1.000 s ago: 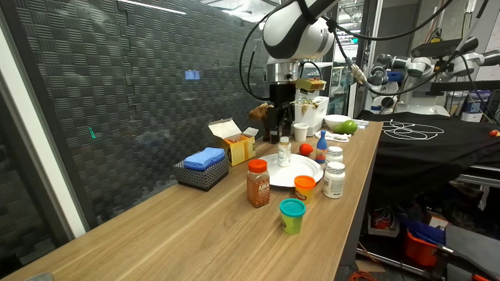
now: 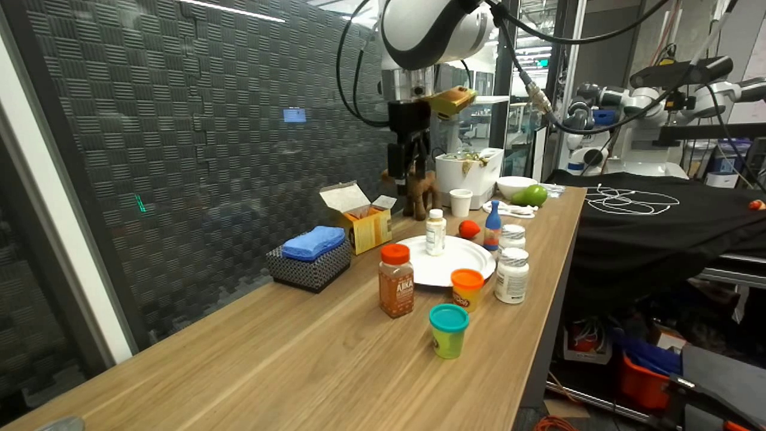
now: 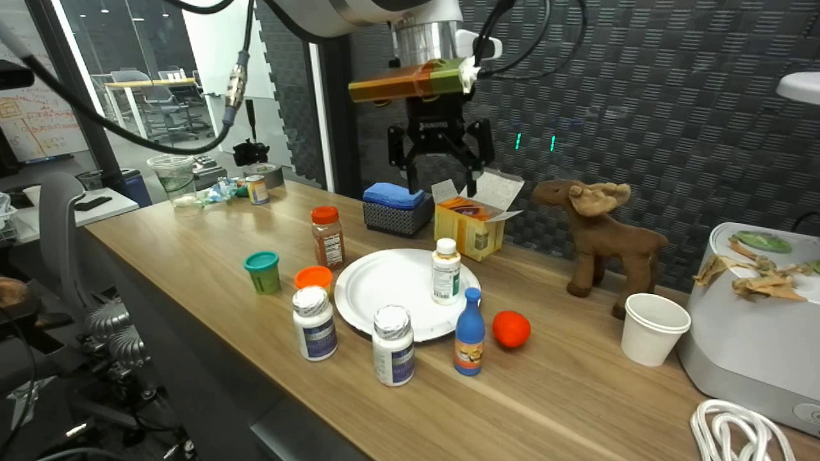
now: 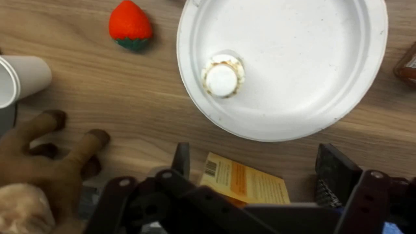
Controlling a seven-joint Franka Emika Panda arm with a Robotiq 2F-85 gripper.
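My gripper (image 3: 442,188) stands open and empty in the air, above the back part of the table near the yellow box (image 3: 469,229). In the wrist view its fingers (image 4: 181,159) are spread wide, with the box visible below and between them. A white bottle (image 3: 446,270) with a white cap stands upright on the white plate (image 3: 377,284), toward the plate's edge. Clear of my gripper, the bottle is seen from above in the wrist view. A red toy strawberry (image 4: 129,24) lies on the table outside the plate.
Around the plate stand a blue bottle (image 3: 469,334), two white pill bottles, two dough tubs and a spice jar (image 2: 396,280). A moose toy (image 3: 611,238), paper cup (image 3: 653,329) and blue cloth (image 2: 313,243) on a mesh box are nearby. The table's near left in exterior view 1 is clear.
My gripper has risen and shifted left in exterior view 1, away from the bottle and toward the back wall. The objects on the table appear unmoved.
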